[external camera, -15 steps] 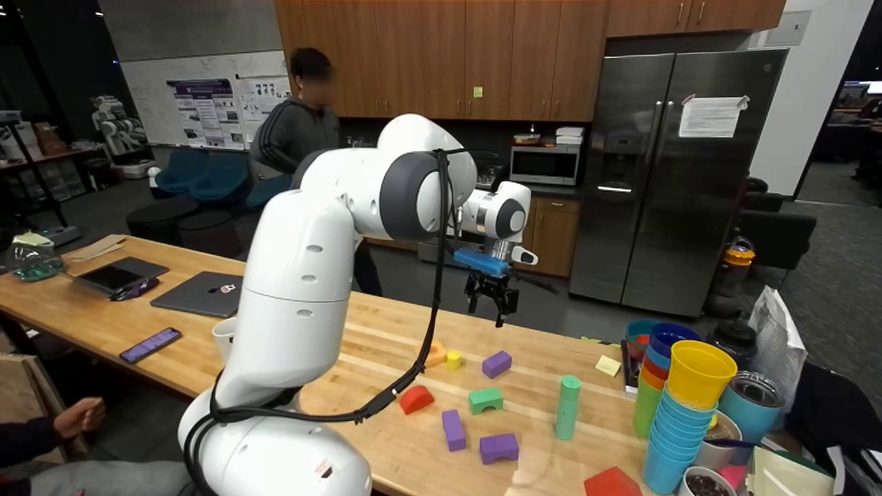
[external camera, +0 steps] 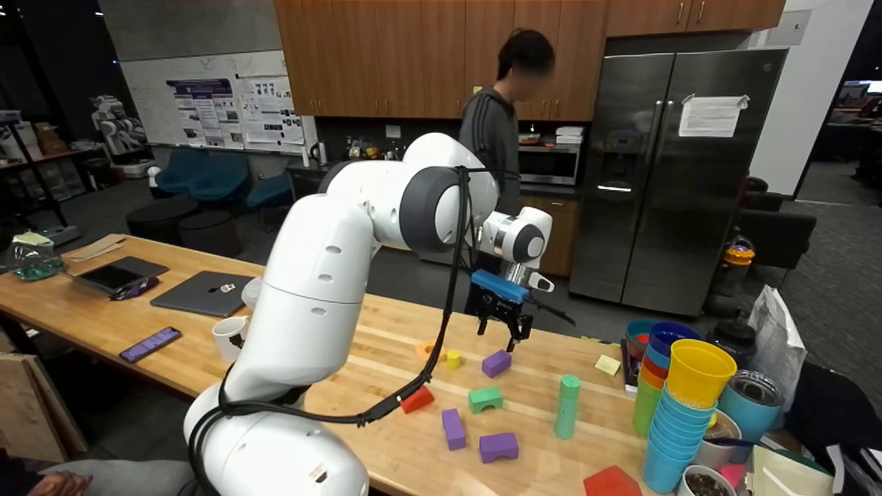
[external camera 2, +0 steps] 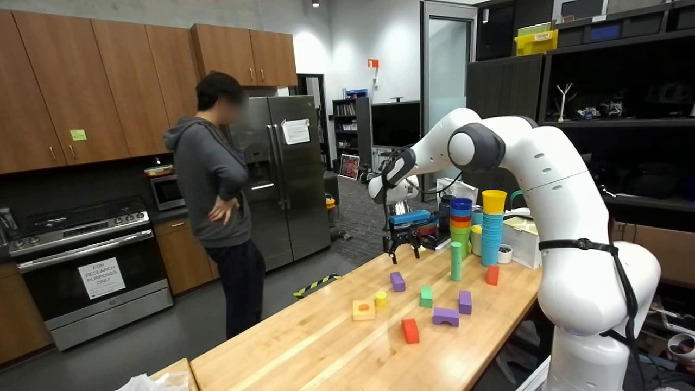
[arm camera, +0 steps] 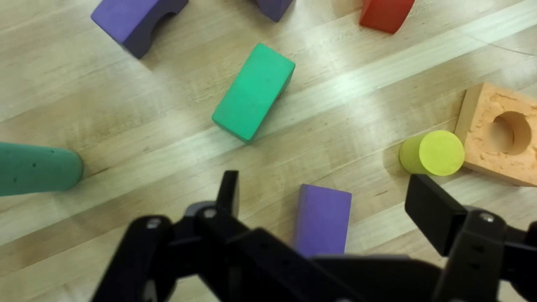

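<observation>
My gripper stands open above the table, its two black fingers wide apart. In the wrist view a purple block (arm camera: 323,219) lies on the wood between and below the fingers, its near end hidden by the gripper body. A yellow cylinder (arm camera: 441,152) stands just beyond the right finger, against an orange block with a round hole (arm camera: 475,128). A green arch block (arm camera: 254,93) lies farther off. From exterior view 1, the fingertips hang close above and behind the purple block (external camera: 497,363); nothing is held.
A tall green cylinder (external camera: 567,406) stands upright to the right. Two more purple blocks, an arched one (external camera 2: 446,316) and another block (external camera 2: 464,302), and a red block (external camera 2: 410,331) lie nearby. Stacked cups (external camera: 679,413) crowd the right end. The table's left part in exterior view 2 is clear.
My gripper has come down and slightly to the right, nearer the purple block. The blocks stay where they were. A person in the background has walked to the right.
</observation>
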